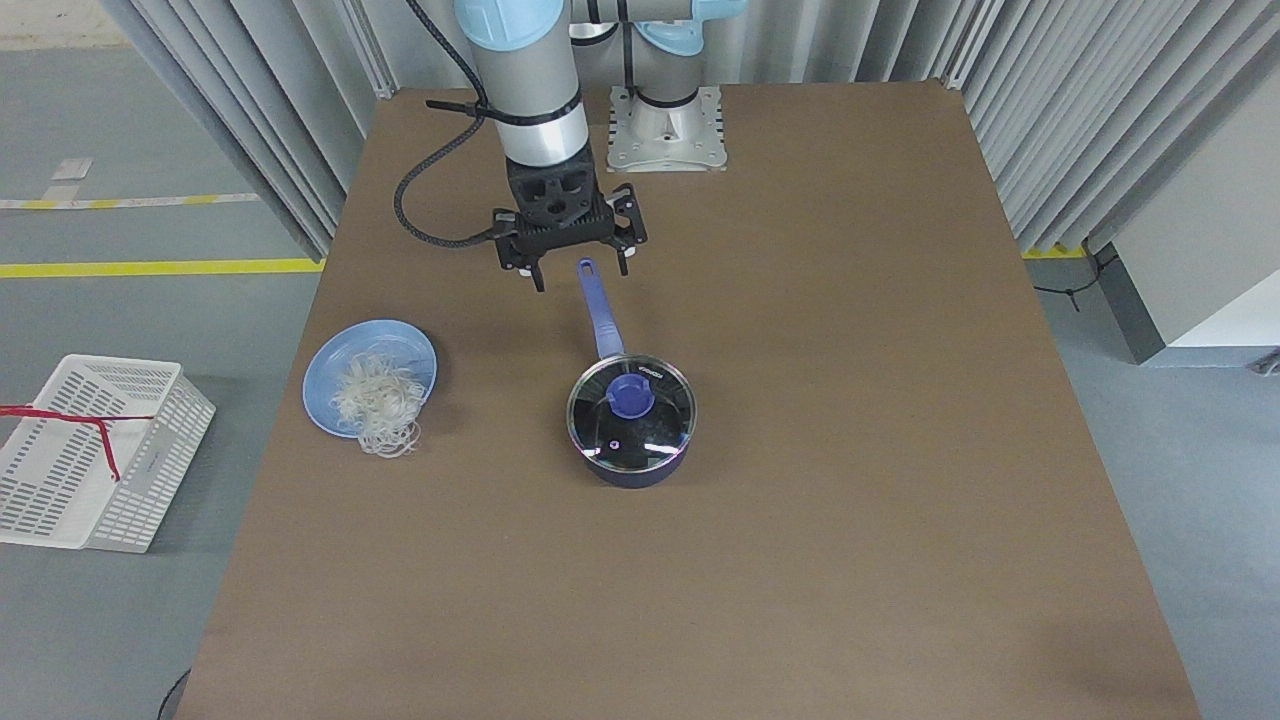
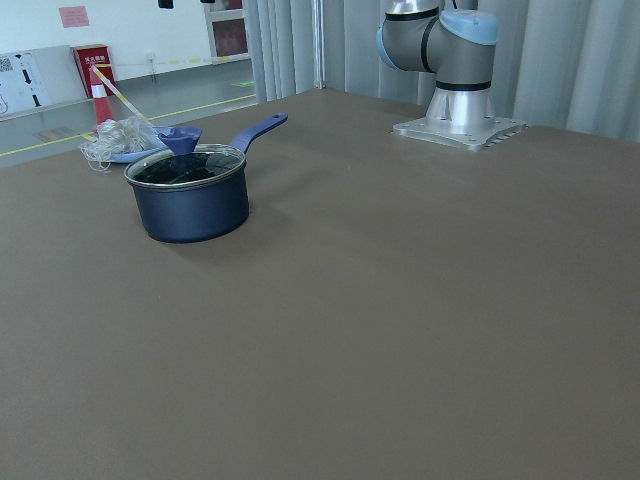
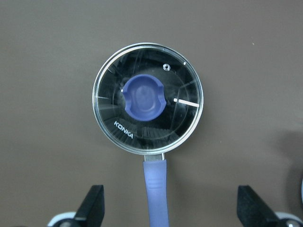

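A blue saucepan [image 1: 630, 450] with a glass lid and blue knob [image 2: 182, 139] stands on the brown table [image 1: 864, 504], its handle [image 1: 599, 305] pointing toward the robot base. In the wrist view the lid [image 3: 151, 132] sits centred, with the handle [image 3: 155, 191] running down between the fingertips. My gripper [image 1: 582, 264] is open above the table near the handle's far end, nothing held between its fingers. Left of the saucepan in the front view, a light blue plate [image 1: 326, 384] holds white stringy noodle-like strands [image 1: 381, 398].
The robot base [image 1: 666, 144] is at the table's back. A white basket [image 1: 144, 504] stands on the floor to the left. The table's right and front parts are clear.
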